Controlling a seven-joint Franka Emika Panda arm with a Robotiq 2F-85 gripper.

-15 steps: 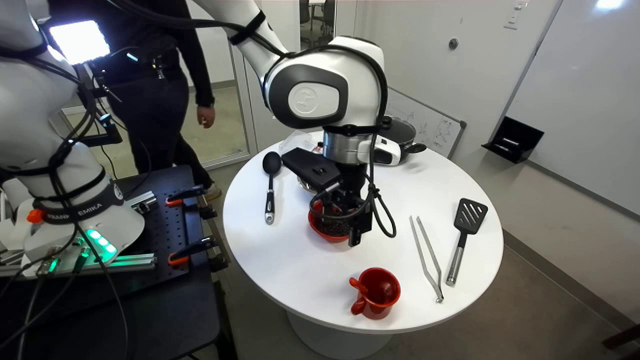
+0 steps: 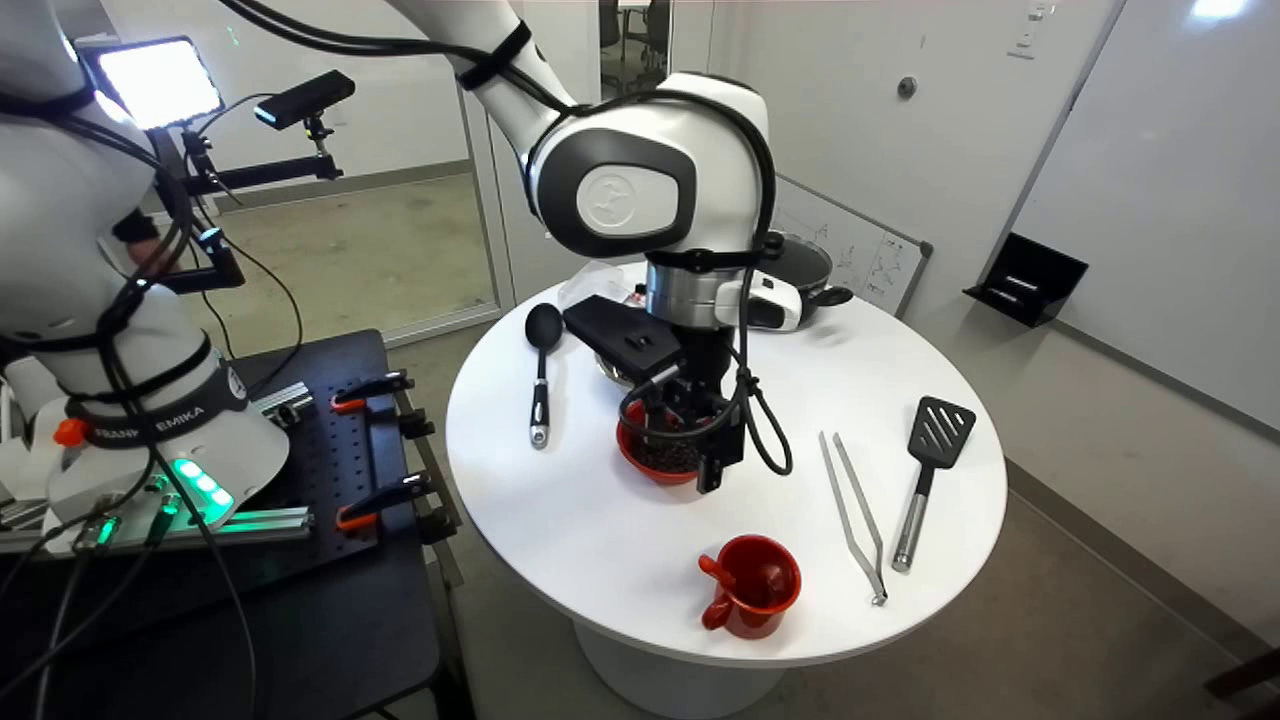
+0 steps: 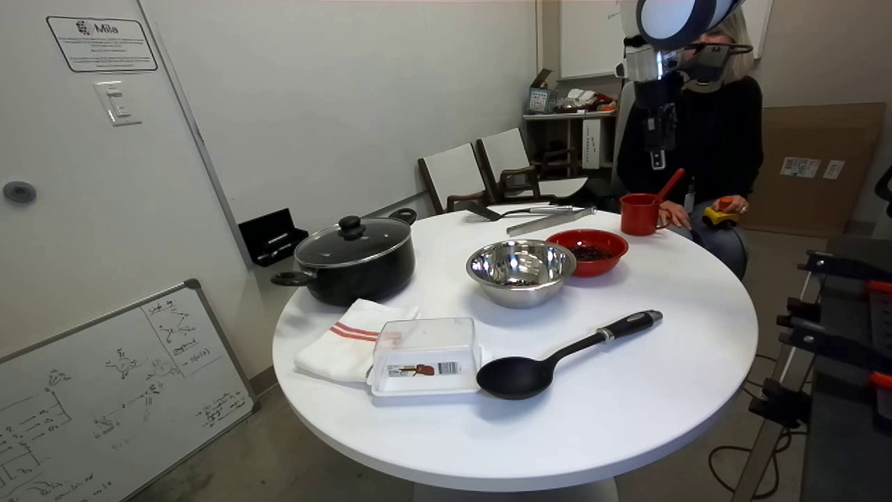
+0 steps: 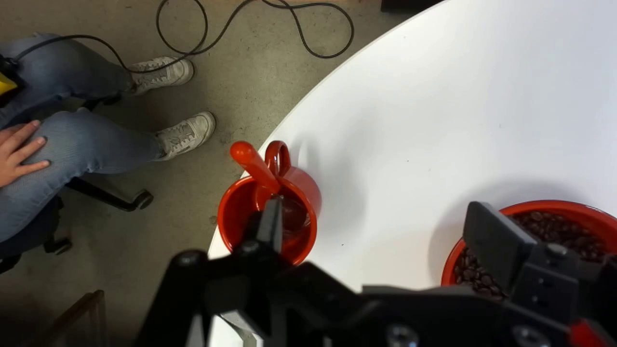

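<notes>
My gripper is open, its fingers spread wide with nothing held between them. In the wrist view one finger overlaps the red mug [image 4: 312, 191], and the other overlaps the red bowl [image 4: 552, 207] of dark coffee beans [image 4: 477, 277]. The mug [image 3: 640, 215] stands upright near the table's edge. A red-handled utensil [image 4: 254, 165] leans in it, its lower end hidden inside. In the second exterior view my gripper [image 3: 660, 159] hangs well above the tabletop.
A steel bowl [image 3: 523, 293] stands beside the red bowl. Tongs [image 2: 854, 516], a slotted spatula [image 2: 941, 434], a black spoon [image 3: 514, 378], a lidded pot [image 3: 359, 263], a towel [image 3: 334, 355] and a clear container [image 3: 426, 355] surround the bowls in the middle. A person [image 3: 711, 142] sits close behind the mug.
The person who was standing behind the robot base has almost left the first exterior view. My arm and the tabletop objects look unmoved.
</notes>
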